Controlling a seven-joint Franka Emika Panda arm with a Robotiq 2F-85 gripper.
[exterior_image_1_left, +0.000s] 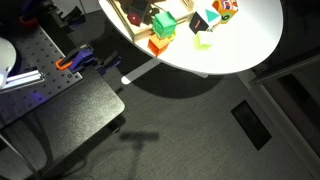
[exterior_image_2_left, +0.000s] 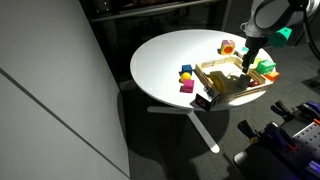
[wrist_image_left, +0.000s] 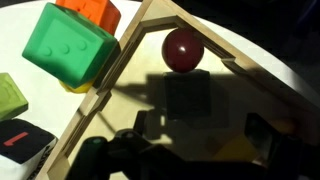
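My gripper is open over a wooden tray (wrist_image_left: 108, 76), its dark fingers spread at the bottom of the wrist view. A dark square block (wrist_image_left: 187, 95) lies in the tray just ahead of the gap between them, partly in shadow. Touching or nearly touching the block's far side is a shiny red ball (wrist_image_left: 183, 50), close to the tray's corner. Something yellow (wrist_image_left: 237, 150) shows dimly by the right finger. In exterior view 2 the gripper (exterior_image_2_left: 247, 67) reaches down into the tray (exterior_image_2_left: 216, 63) from the right.
Green (wrist_image_left: 68, 45) and orange (wrist_image_left: 95, 10) blocks stand just outside the tray wall. Several coloured blocks, including a pink one (exterior_image_2_left: 187, 87), sit elsewhere on the round white table (exterior_image_2_left: 160, 62). Its left half is mostly clear.
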